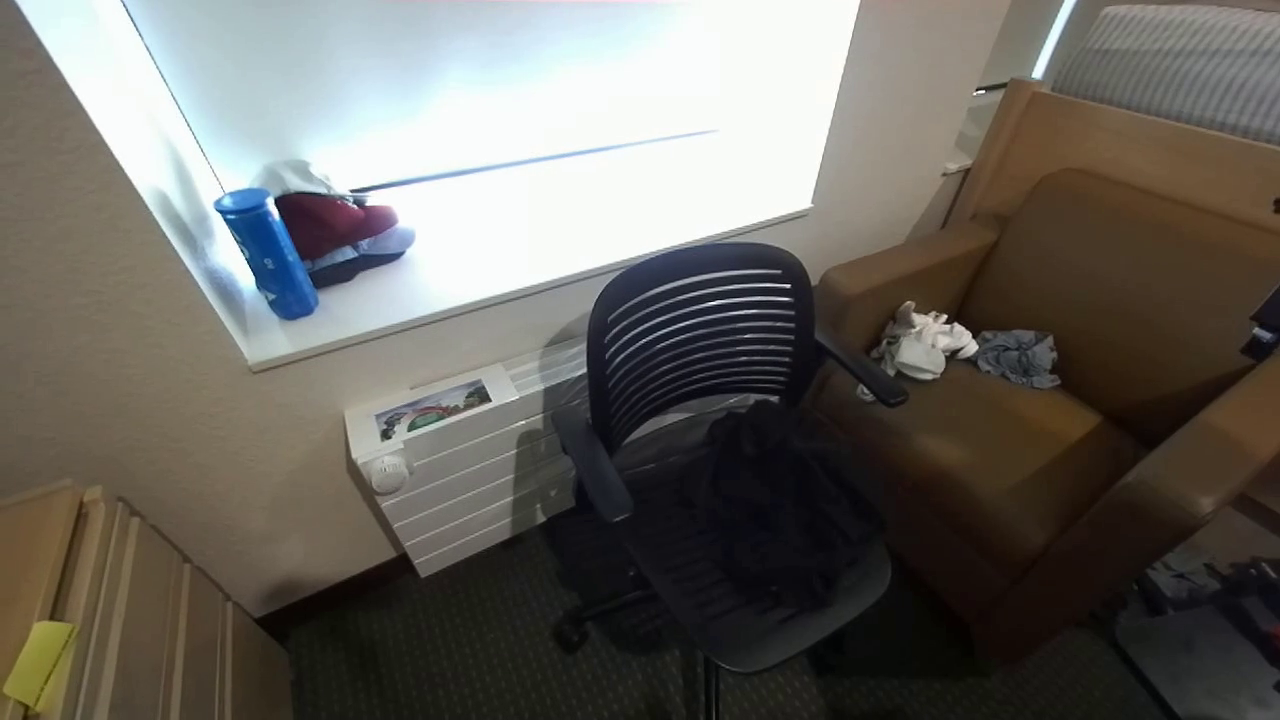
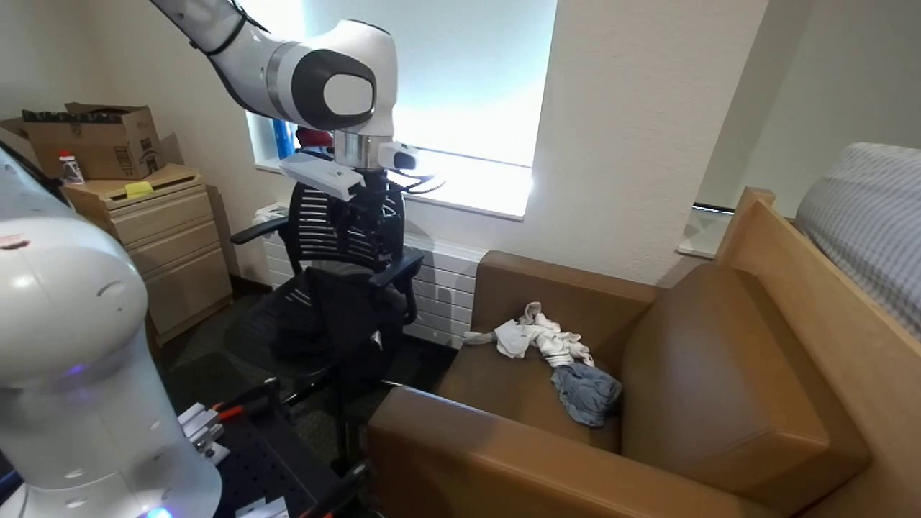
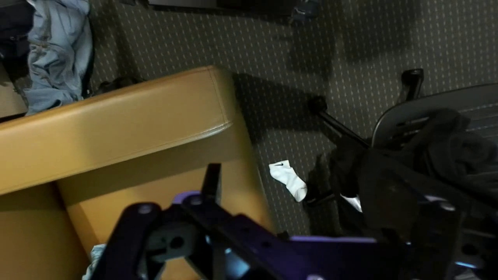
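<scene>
High in exterior view 2, my gripper (image 2: 369,229) hangs in front of the black office chair (image 2: 345,203), apart from the clothes. It is open, and one of its dark fingers (image 3: 212,182) shows in the wrist view, with nothing seen held. White and pale clothes (image 2: 544,335) lie bunched on the brown armchair (image 2: 509,384). Against them rests a grey-blue cloth (image 2: 587,393). A white sock (image 3: 288,179) lies on the carpet between armchair and office chair. Dark clothing (image 1: 780,504) covers part of the chair's seat.
On the windowsill stand a blue canister (image 1: 269,254) and caps (image 1: 336,228). Chair armrests (image 1: 858,366) and the armchair's arm (image 2: 552,466) stick up around the seats. The front of the armchair seat (image 1: 960,450) is bare. Jeans (image 3: 58,51) lie beyond the armchair.
</scene>
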